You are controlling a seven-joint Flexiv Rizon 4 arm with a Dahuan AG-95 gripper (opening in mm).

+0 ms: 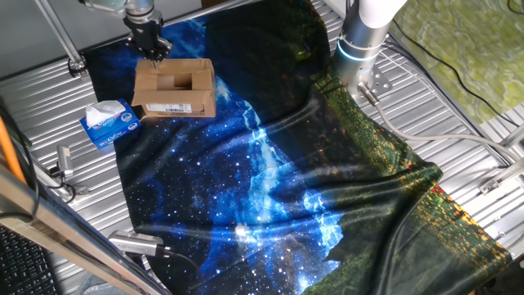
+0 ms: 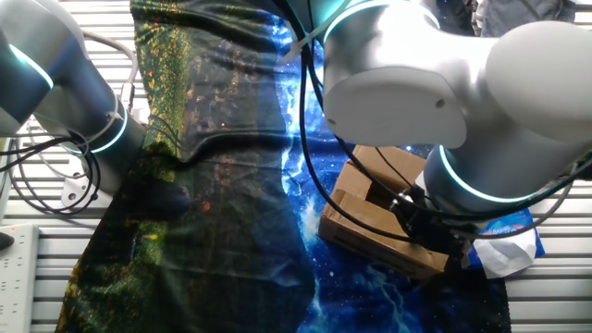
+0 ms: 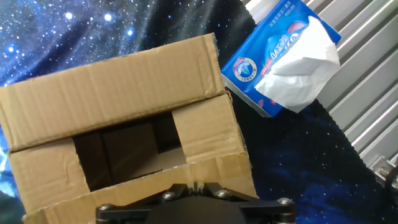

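Note:
A brown cardboard box point(image 1: 203, 96) stands on the dark star-patterned cloth, its top flaps partly folded in around a rectangular opening. In the wrist view the box point(image 3: 112, 90) fills the left side, and part of its inside shows dark and shadowed. Over the box's back edge in exterior view 1 hangs my gripper point(image 1: 155, 59). Seen from the wrist, the gripper has its fingertips together at the near flap, with nothing visible between them. Whether it touches the cardboard I cannot tell.
Beside the box is a blue tissue box point(image 1: 112, 134) with a white tissue point(image 3: 301, 68) sticking out. The cloth point(image 1: 246, 180) is wrinkled and otherwise clear over a wide area. Loose black cables point(image 2: 308, 153) hang along the arm. A small grey device point(image 1: 135, 242) lies at the cloth's edge.

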